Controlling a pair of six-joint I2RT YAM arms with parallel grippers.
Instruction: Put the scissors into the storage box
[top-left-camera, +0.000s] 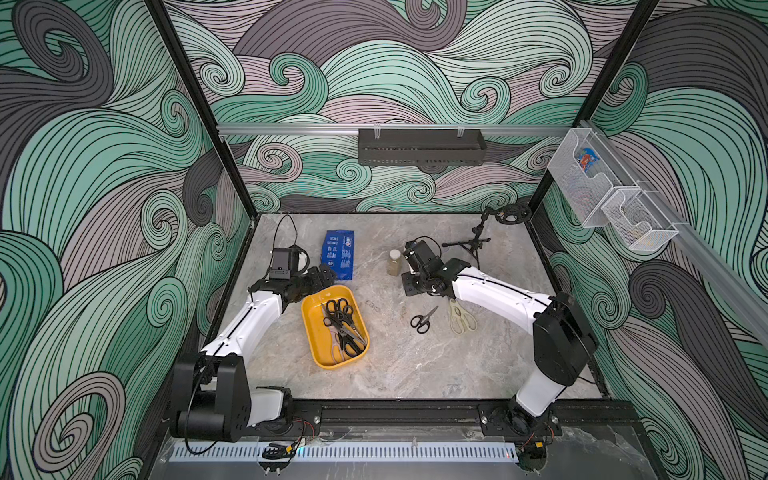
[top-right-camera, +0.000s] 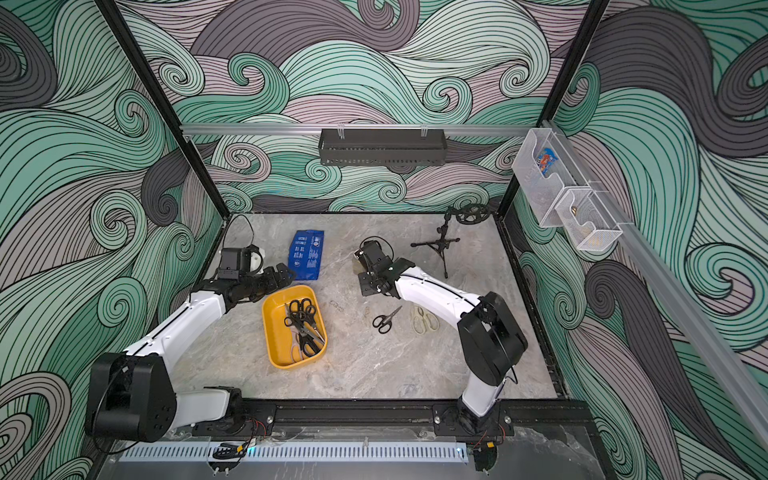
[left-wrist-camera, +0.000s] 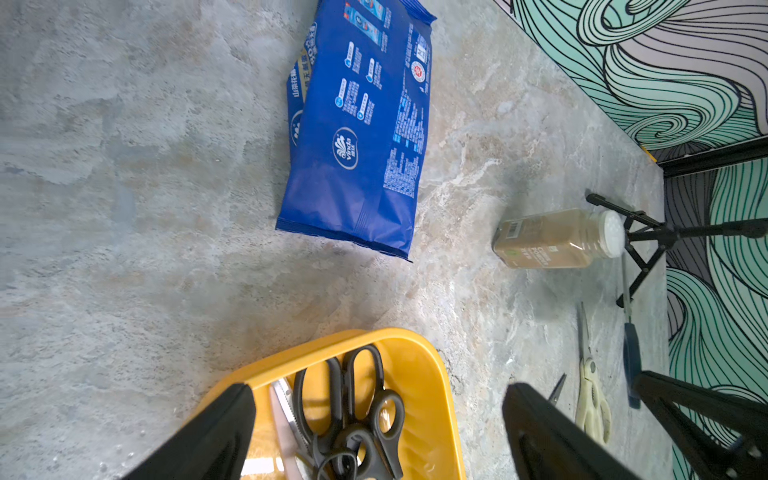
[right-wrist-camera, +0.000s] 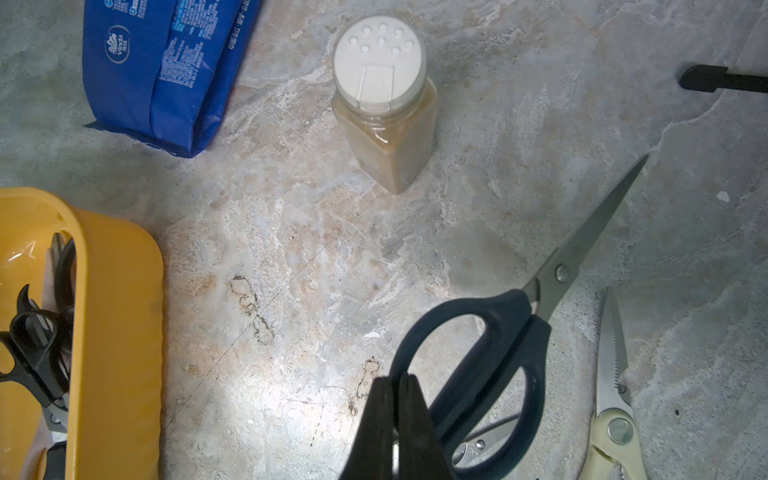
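Dark-handled scissors (right-wrist-camera: 500, 376) hang from my right gripper, which is shut on a handle loop above the table. Below lie black scissors (top-left-camera: 420, 321) and cream-handled scissors (right-wrist-camera: 621, 432). The yellow box (top-left-camera: 310, 336), holding several scissors, stands to the left. My left gripper (top-left-camera: 320, 280) is over the back of that box; in the left wrist view its two blurred fingers stand wide apart with nothing between them.
A blue pack (left-wrist-camera: 352, 136) lies behind the box. A seasoning jar (right-wrist-camera: 384, 136) stands beside my right gripper. A black tripod stand (top-right-camera: 444, 244) is at the back right.
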